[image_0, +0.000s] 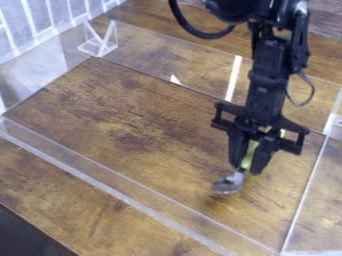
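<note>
My black gripper (249, 150) hangs over the right part of the wooden work area, shut on a spoon with a pale yellow-green handle. The spoon's metal bowl (229, 186) points down and to the left, low over the wood. The picture is blurred, so whether the bowl touches the surface is hard to tell.
A clear plastic border (134, 200) surrounds the wooden area (107, 120). The left and middle of that area are bare. A small white frame (100, 42) stands at the back left, near a white rack (27, 25).
</note>
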